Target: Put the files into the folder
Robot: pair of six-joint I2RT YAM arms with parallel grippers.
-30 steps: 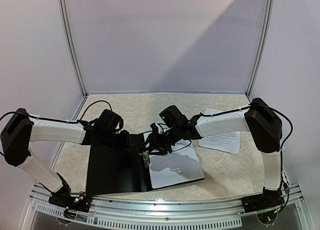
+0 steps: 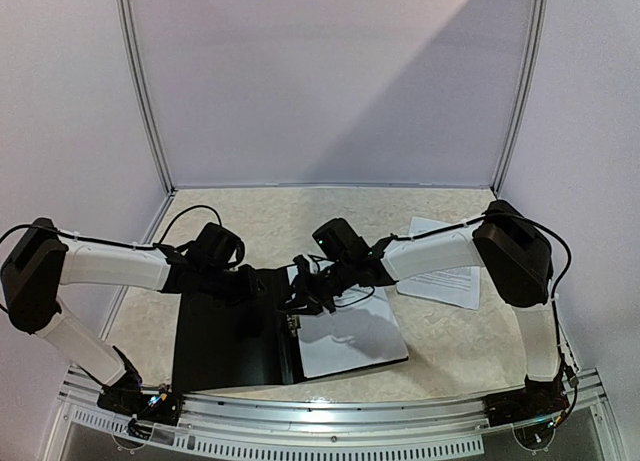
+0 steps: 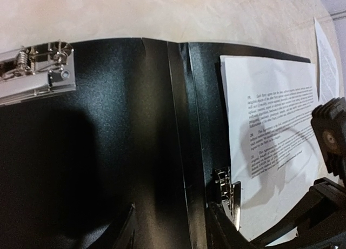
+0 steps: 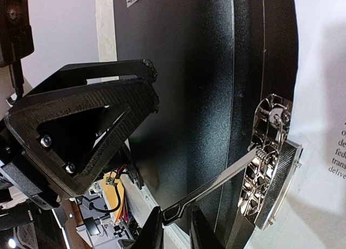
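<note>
The black folder (image 2: 225, 346) lies open, with white printed papers (image 2: 350, 333) flat on its right side. Beside the spine, along the papers' left edge, sits a metal clip (image 4: 266, 162); its long lever (image 4: 216, 181) sticks out over the spine. My right gripper is part open, the lever's free end showing between its fingertips; whether they touch it is unclear. Over the folder's left cover, my left gripper stands part open with nothing between its fingers. More loose sheets (image 2: 440, 281) lie on the table right of the folder, partly under the right arm.
A second metal clip (image 3: 40, 71) is fixed on the folder's left cover. Bare table (image 2: 450, 356) shows to the right of the folder and behind it. Both arms reach in low, their grippers close together above the folder.
My right gripper has shifted left and slightly down, toward the lever side of the clip. The left arm, folder and papers look unmoved.
</note>
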